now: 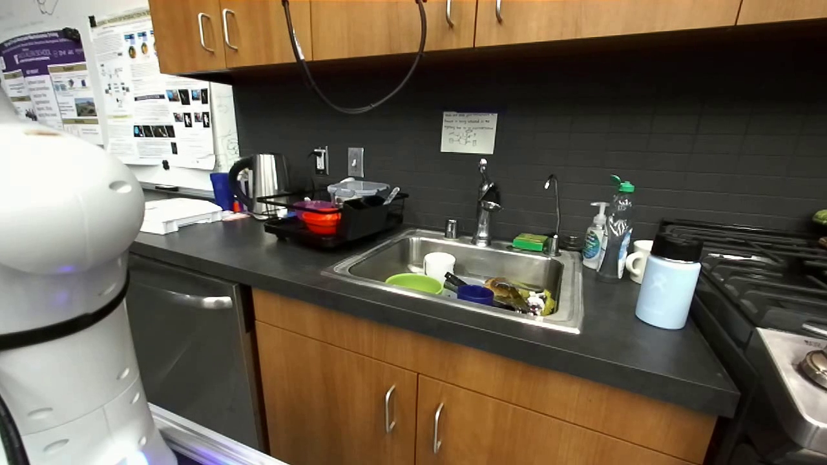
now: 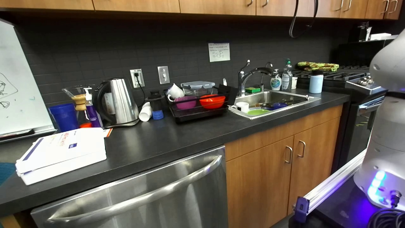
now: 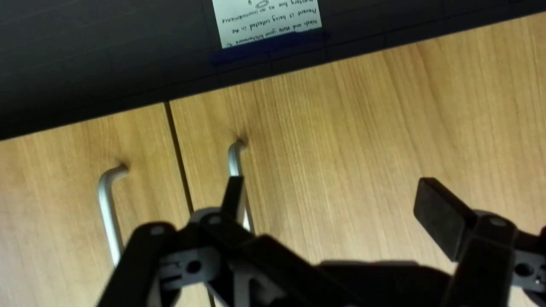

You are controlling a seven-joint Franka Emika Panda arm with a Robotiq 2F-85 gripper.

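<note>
In the wrist view my gripper stands open, its two black fingers (image 3: 440,217) wide apart with nothing between them. Behind it are the wooden upper cabinet doors (image 3: 338,153), seen upside down. One metal handle (image 3: 235,158) shows partly behind the left finger; a second handle (image 3: 107,209) is farther left. I cannot tell how far the fingers are from the door. Both exterior views leave the gripper out of frame and show only the white arm (image 1: 62,201) and a hanging black cable (image 1: 403,73).
A sink (image 1: 372,256) holds a white mug (image 1: 439,265), a green bowl (image 1: 415,283) and other dishes. To its left stands a dish rack (image 2: 190,116); a light blue bottle (image 1: 668,290) is near the stove. The counter's front strip (image 2: 163,133) is clear except for a white box at the left end.
</note>
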